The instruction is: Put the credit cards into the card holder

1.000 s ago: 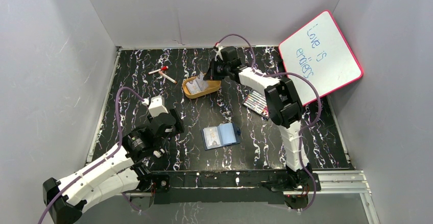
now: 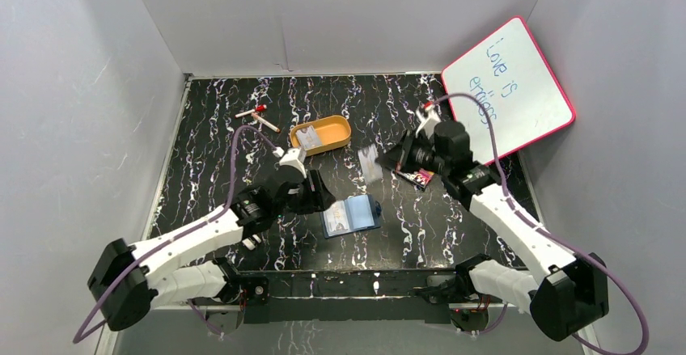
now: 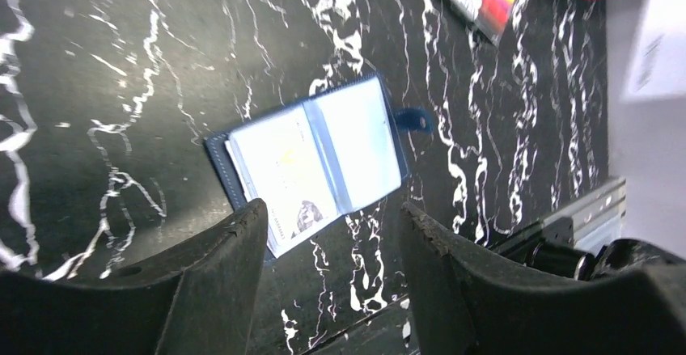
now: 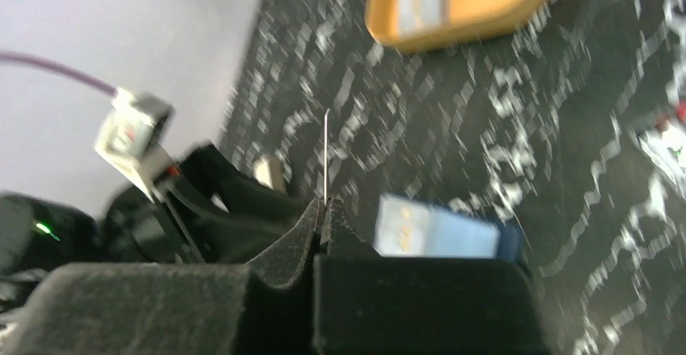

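The card holder (image 2: 360, 213) lies open on the near middle of the table, with clear sleeves and a card on its left side (image 3: 283, 177) and a blue right side. My right gripper (image 2: 385, 161) is shut on a pale card (image 2: 369, 163), seen edge-on in the right wrist view (image 4: 326, 153), above and beyond the holder. My left gripper (image 2: 322, 197) is open just left of the holder; in the left wrist view its fingers frame the holder from above. More cards (image 2: 309, 137) lie in an orange tray (image 2: 332, 128) at the back.
A pack of coloured markers (image 3: 485, 3) lies right of centre, partly under my right arm. Two loose markers (image 2: 265, 123) are at the back left. A whiteboard (image 2: 506, 88) leans in the back right. The table around the holder is mostly clear.
My right gripper has carried the card from the orange tray toward the near middle. My left arm has moved right, toward the card holder.
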